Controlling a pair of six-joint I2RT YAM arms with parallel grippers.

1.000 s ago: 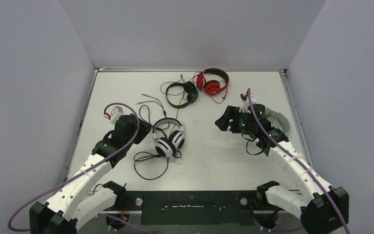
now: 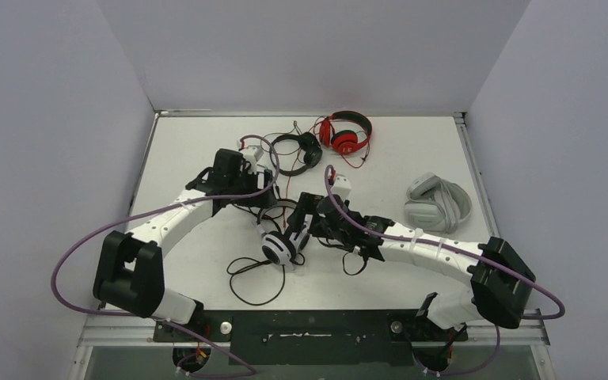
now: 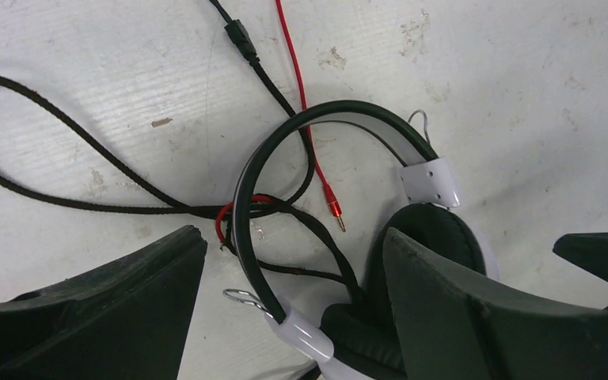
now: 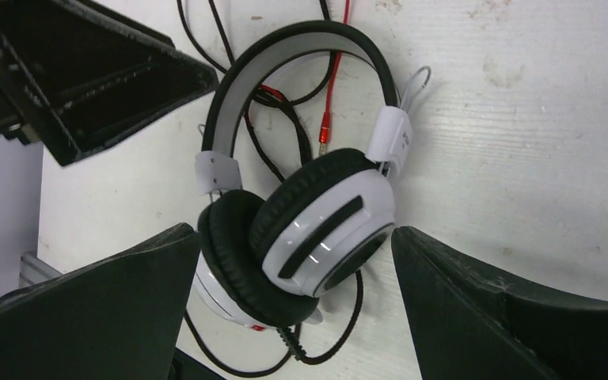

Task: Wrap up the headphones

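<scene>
White-and-black headphones [image 2: 278,248] lie mid-table, their band toward the back and their ear cups [image 4: 328,226] folded together toward the front. Their black cable [image 3: 47,198] loops out on the table by the band. Over the band hovers my left gripper, its fingers part open with nothing gripped; one finger [image 3: 103,293] is left of the band and the other covers part of the cups. My right gripper is open above the ear cups, the cups seen between its fingers. A corner of the other arm shows in each wrist view.
Black headphones [image 2: 307,150] and red headphones [image 2: 348,136] lie at the back, with a thin red cable [image 3: 293,59] running forward to the white pair. A pale headset [image 2: 437,204] rests at the right. The front right of the table is clear.
The white headphones have shifted slightly right and forward. My right gripper has come left over them, and my left gripper has moved right toward the band.
</scene>
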